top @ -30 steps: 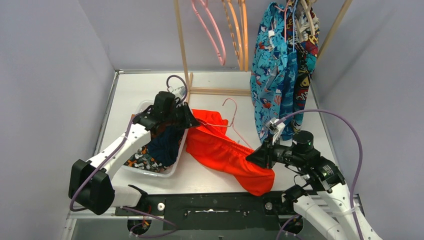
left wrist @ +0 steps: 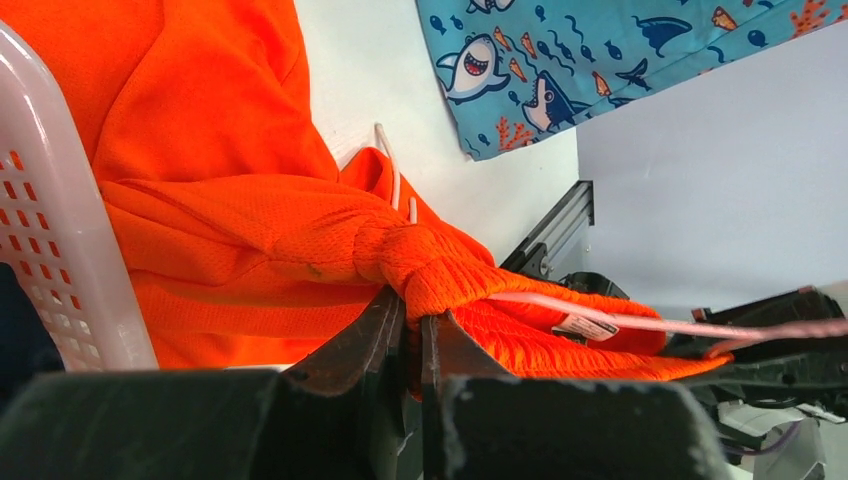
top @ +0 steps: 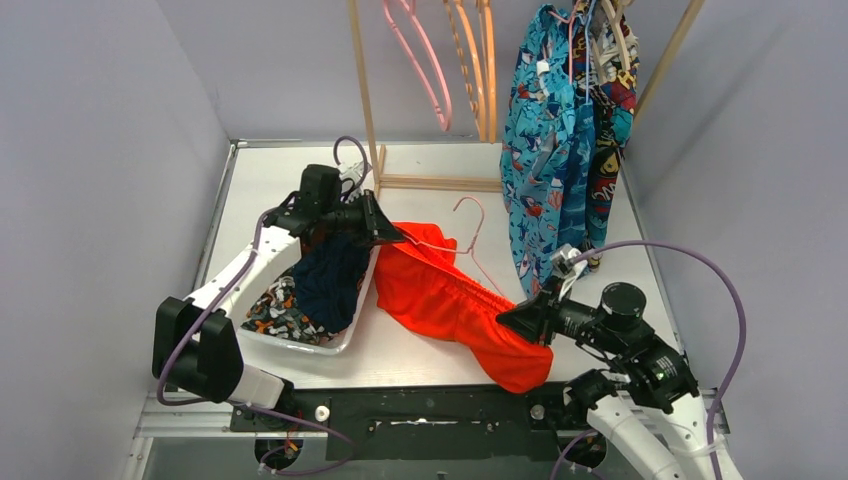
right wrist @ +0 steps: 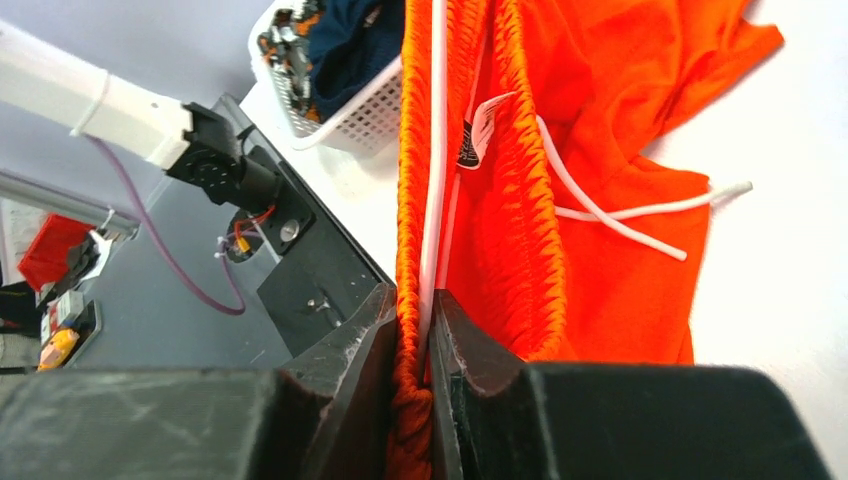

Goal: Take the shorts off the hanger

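Note:
Bright orange-red shorts point(top: 430, 300) hang stretched between my two grippers, above the white table. Their gathered waistband point(left wrist: 330, 245) is bunched in the left wrist view, where my left gripper is shut on it. The pink hanger point(top: 480, 222) is still inside the waistband, its hook standing out on the far side. My right gripper is shut on the other end of the waistband; the hanger's bar point(right wrist: 435, 150) runs down between these fingers along the cloth. Cloth hides the exact fingertip contact.
A white basket point(top: 345, 335) with dark and patterned clothes sits under the left arm. Blue shark-print trousers point(top: 540, 150) hang from the rack at the back right. Empty pink and orange hangers point(top: 480, 80) hang at the rack's middle.
Both grippers have shifted slightly to the right, with the left one also moving a little away from the front. Shorts and hanger have moved along with them; both grippers stay shut.

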